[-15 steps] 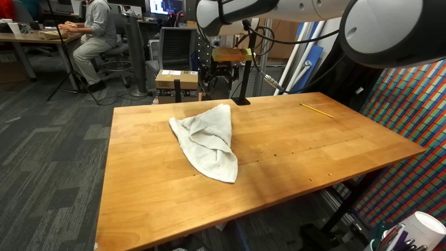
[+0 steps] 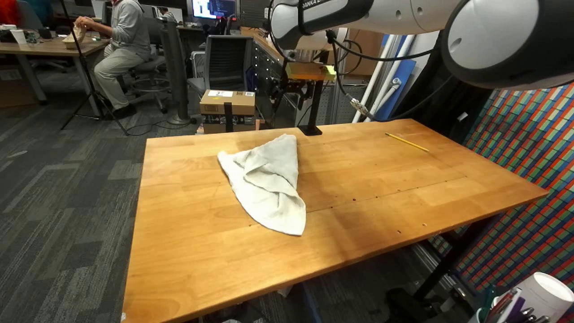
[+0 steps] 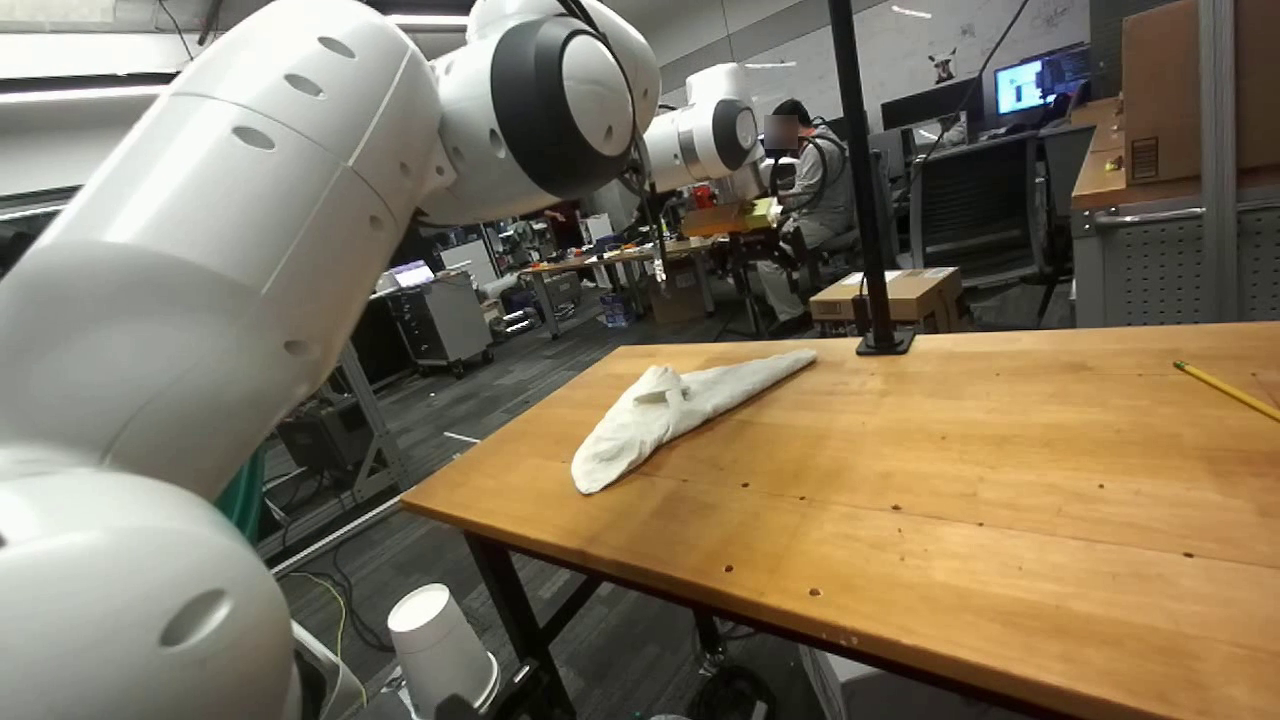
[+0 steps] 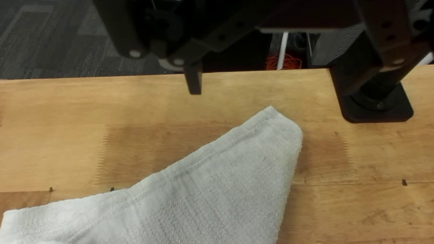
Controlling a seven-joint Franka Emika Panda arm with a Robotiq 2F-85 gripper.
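A whitish towel (image 2: 269, 183) lies folded and rumpled on the wooden table, left of the middle in exterior view 1. The wrist view shows one of its corners pointing up toward the table's back edge, the rest of the towel (image 4: 211, 199) running off the bottom. My gripper is open above the far side of the table, with its dark fingers (image 4: 194, 83) wide apart. Nothing is held between them. In exterior view 1 the gripper (image 2: 293, 97) hangs beyond the towel, close to a black post and clear of the cloth.
The black post (image 3: 882, 312) stands on a square base at the table's back edge, close to the gripper. A yellow pencil (image 2: 407, 142) lies at the far right. Bare wood (image 2: 355, 226) extends to the right and front of the towel.
In exterior view 1 my arm and gripper have shifted to the right, nearer the black post, and the gripper looks turned. The towel and pencil are unmoved.
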